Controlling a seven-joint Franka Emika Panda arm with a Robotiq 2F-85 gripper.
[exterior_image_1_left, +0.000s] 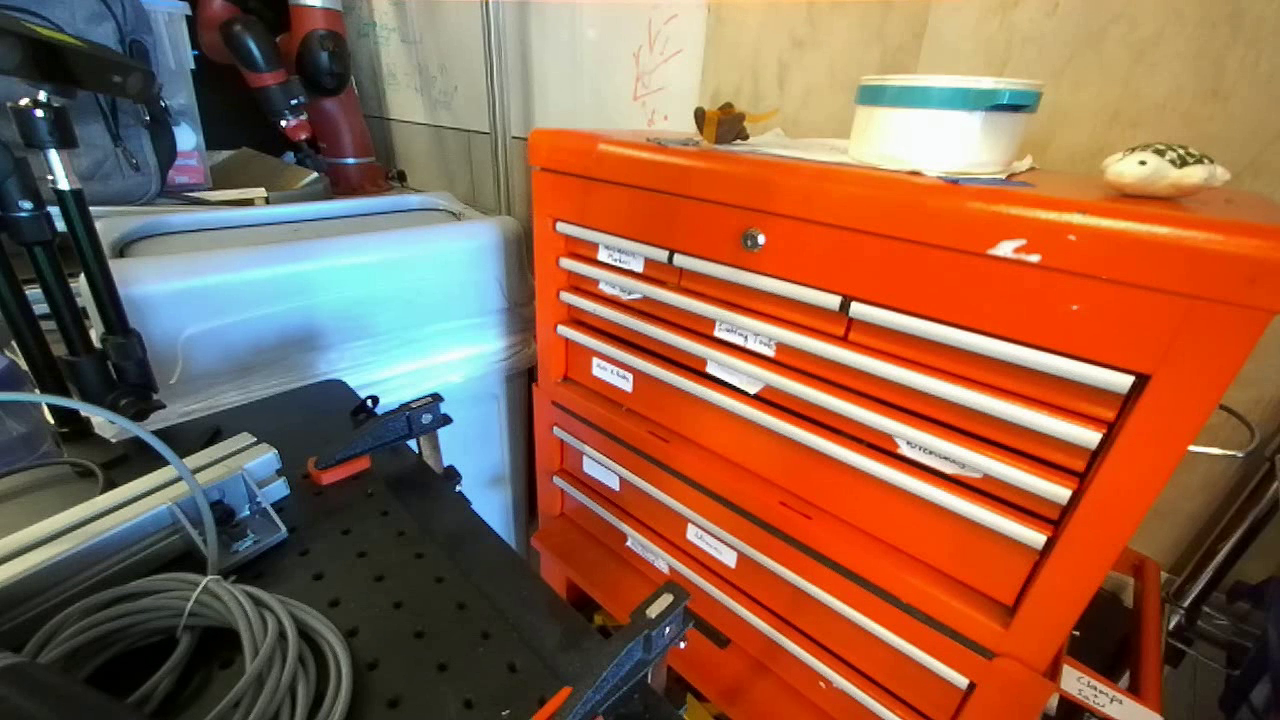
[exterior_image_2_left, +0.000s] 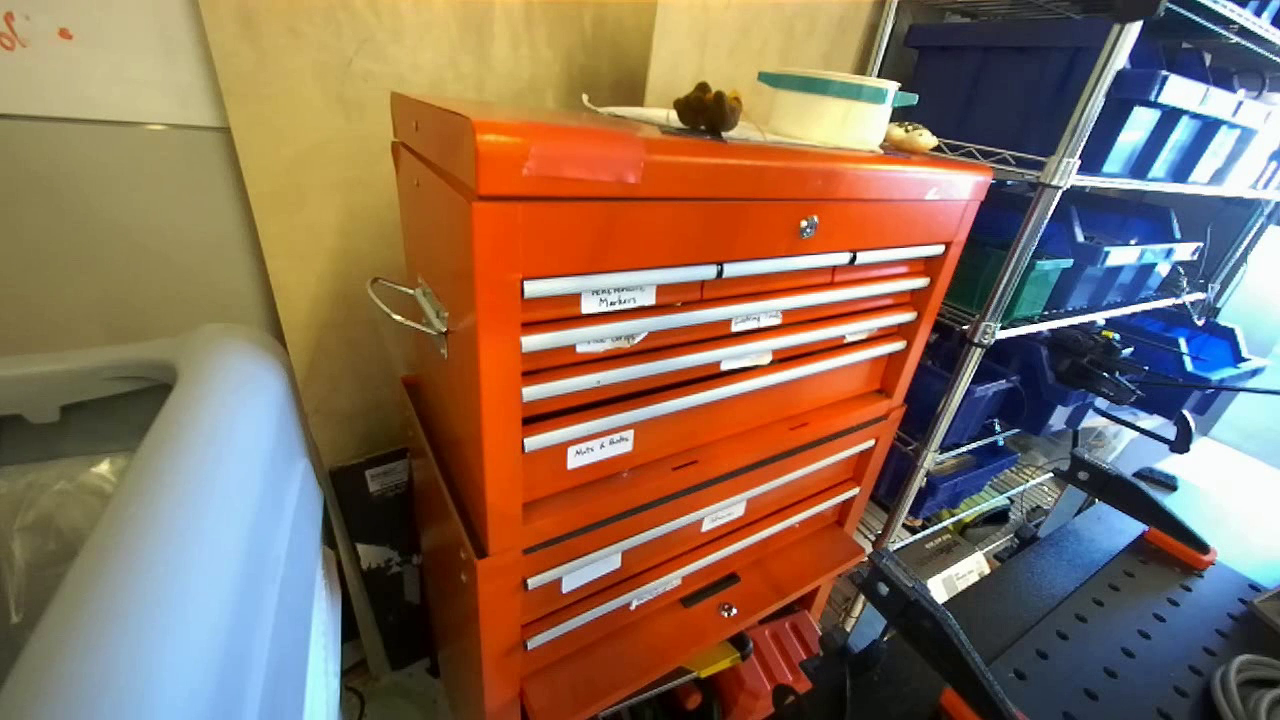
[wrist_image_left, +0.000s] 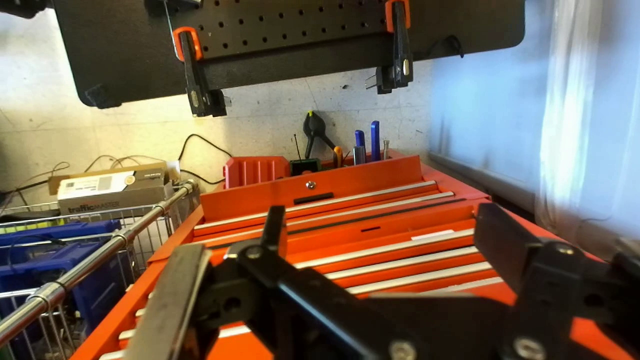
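Observation:
My gripper shows only in the wrist view, open, its two dark fingers wide apart with nothing visible between them. The orange-red tool chest (wrist_image_left: 312, 195) fills the space beyond the fingers. All its drawers look closed in exterior view 1, where the chest (exterior_image_1_left: 828, 480) faces the camera with long silver handles and white labels. On its top stand a white tub with a teal band (exterior_image_1_left: 942, 126), a small brown toy (exterior_image_1_left: 722, 122) and a turtle-like plush (exterior_image_1_left: 1164, 169). Whether a finger touches the chest cannot be told.
A black perforated table (exterior_image_1_left: 396, 600) with clamps (exterior_image_1_left: 642, 636) borders the chest's front. Grey cable (exterior_image_1_left: 252, 648) lies coiled on it. A wire rack (exterior_image_2_left: 1044, 204) with blue bins stands at one side, a pale plastic body (exterior_image_1_left: 312, 324) at the other.

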